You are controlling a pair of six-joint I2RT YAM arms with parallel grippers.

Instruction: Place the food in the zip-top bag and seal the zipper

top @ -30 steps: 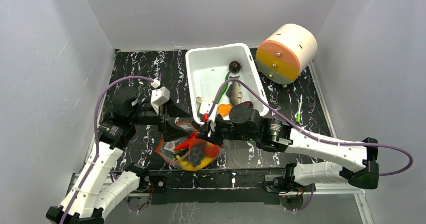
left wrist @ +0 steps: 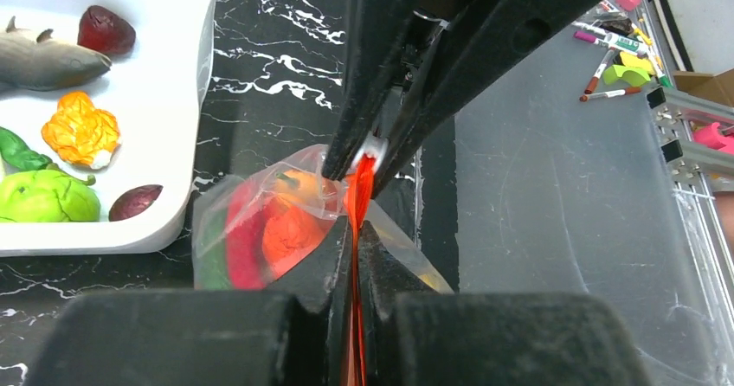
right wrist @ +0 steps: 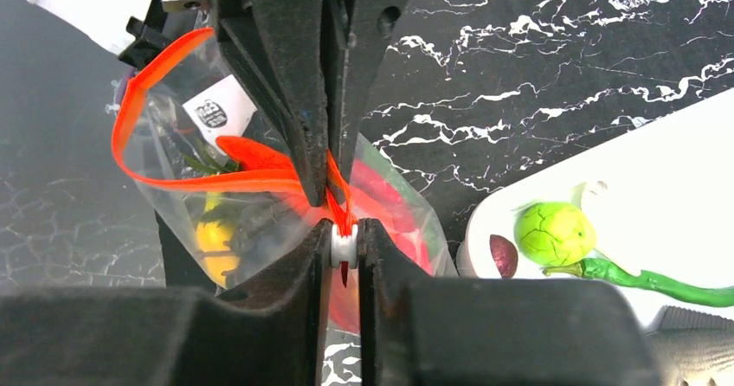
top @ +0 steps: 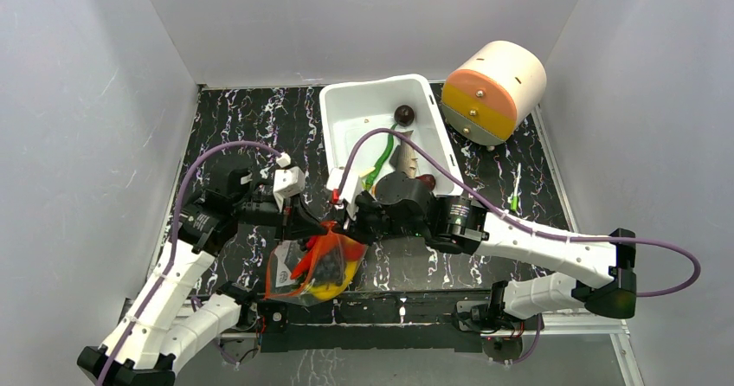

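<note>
The clear zip bag with an orange zipper edge stands at the table's front, holding red, yellow and dark food. My left gripper is shut on the orange edge, which runs as a thin strip between its fingers. Just beside it, my right gripper is shut on the small white slider of the zipper. From the right wrist, the bag's mouth gapes as an orange loop on the far side of the left fingers. Both fingertip pairs nearly touch in the top view.
A white tray behind the bag holds a fish, a green vegetable, a green pepper and other food. A round cream-and-orange box stands back right. Bare counter lies left of the tray.
My left gripper, open about a second ago, has closed on the bag's orange edge. My right gripper has shifted slightly left, and the bag has moved left with its mouth drawn narrower.
</note>
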